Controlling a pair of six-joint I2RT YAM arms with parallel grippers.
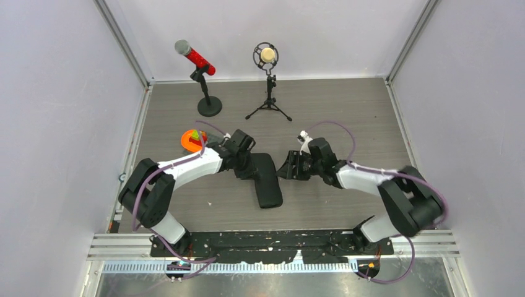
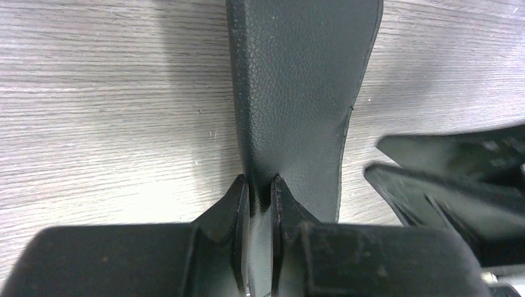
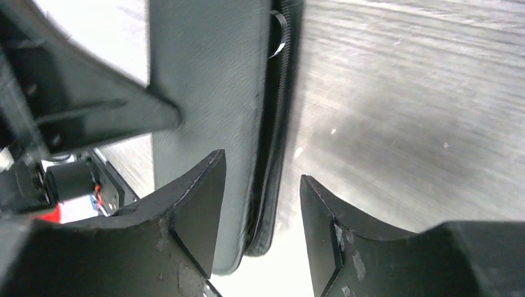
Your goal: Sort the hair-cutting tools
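A black leather-look case point(image 1: 268, 184) lies lengthwise on the table between my two arms. My left gripper is shut on the case's long left edge, pinching its leather near the middle. In the right wrist view, the opposite side of the case point(image 3: 207, 93) shows a zipper with a ring-like metal pull. My right gripper stands open just right of the case, nothing between its fingers; one fingertip overlaps the case in that view. The inside of the case is hidden.
An orange round item with red and yellow parts point(image 1: 190, 141) lies behind the left forearm. At the back stand a red microphone on its stand point(image 1: 209, 105) and a shock-mounted microphone on a tripod point(image 1: 269, 102). The table's right side is bare.
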